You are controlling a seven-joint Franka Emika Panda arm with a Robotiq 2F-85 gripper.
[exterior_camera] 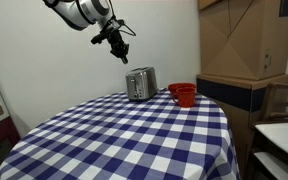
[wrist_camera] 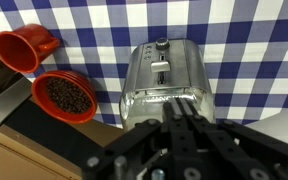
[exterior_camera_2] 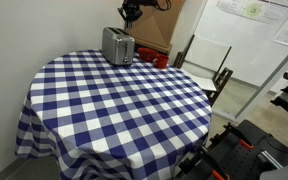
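Observation:
A silver toaster (exterior_camera: 141,84) stands upright at the far edge of the table. Above it in exterior view 1 hangs my gripper (exterior_camera: 125,60), clear of the toaster's top. From the other side, the toaster (exterior_camera_2: 118,46) shows its slots and shiny front, with the dark gripper (exterior_camera_2: 129,22) over it. Looking down, the wrist view has the toaster (wrist_camera: 166,72) in the middle, its lever side toward the top of the frame. The gripper's fingers reach in from the bottom, over the toaster. They look shut, and nothing shows between them.
Beside the toaster stand a red mug (wrist_camera: 22,50) and a red bowl (wrist_camera: 50,112) of dark beans. Cardboard boxes (exterior_camera: 246,42) rise behind, with a chair (exterior_camera: 274,104) to the right. The checked tablecloth (exterior_camera: 114,135) is otherwise clear.

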